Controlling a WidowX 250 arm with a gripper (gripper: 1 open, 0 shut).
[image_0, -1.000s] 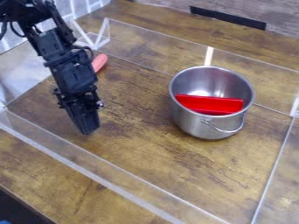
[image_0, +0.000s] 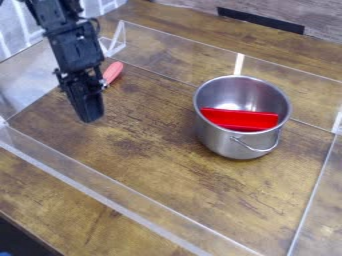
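Observation:
The black robot arm comes down from the top left, and its gripper (image_0: 91, 110) hangs over the left part of the wooden table, shut with nothing visible between its fingers. Behind it, to the right of the arm, lies a small pink elongated object (image_0: 114, 72), partly hidden by the arm. On the right stands a steel pot (image_0: 241, 142) with a side handle, holding a red block-like object (image_0: 241, 118).
Clear plastic panels or edges border the work area on the left, front and right. The wooden table (image_0: 167, 190) is bare in the middle and front. A pale strip (image_0: 238, 64) lies behind the pot.
The arm and gripper have moved up and to the left, away from the table's middle. The pot, red object and pink object stay where they were.

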